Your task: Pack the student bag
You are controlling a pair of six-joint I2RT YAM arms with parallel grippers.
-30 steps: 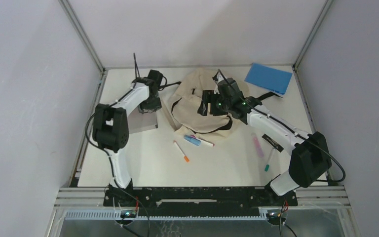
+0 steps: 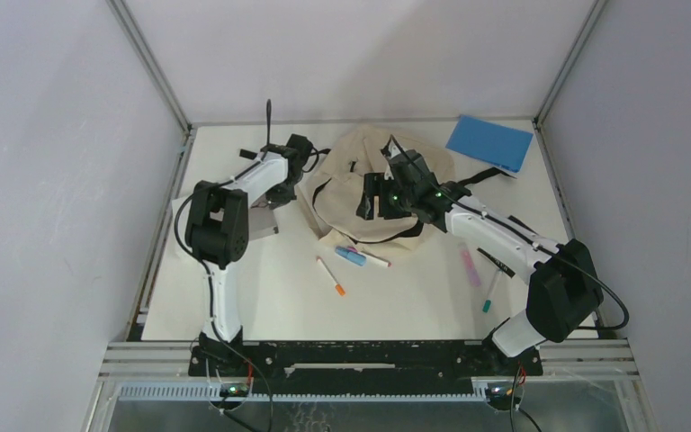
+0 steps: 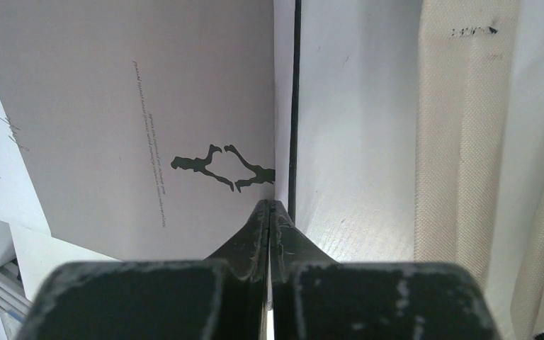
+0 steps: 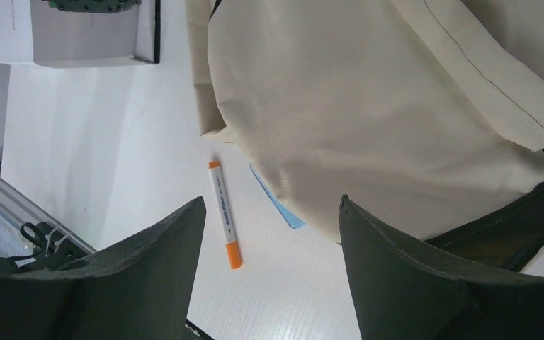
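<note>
The beige bag [image 2: 360,198] lies flat in the middle of the table, its front partly covered by my right gripper [image 2: 373,196]. That gripper hangs open above the bag, nothing between its fingers. At the left lies a grey book [image 3: 205,85] with a dark figure printed on its cover. My left gripper is shut at the book's right edge, beside a black strip; nothing clear shows between its fingertips. An orange-capped marker [image 4: 224,212] and a blue item [image 2: 351,256] lie in front of the bag.
A blue folder [image 2: 490,142] lies at the back right. On the right side are a pink item [image 2: 470,265], a black item [image 2: 496,262] and a teal-ended marker [image 2: 489,301]. The front centre of the table is clear.
My left gripper has moved slightly right. Its fingers have closed at the right edge of the grey book and missed it. The book has shifted a little left, with a white area now showing at its left. The right gripper has moved slightly left.
</note>
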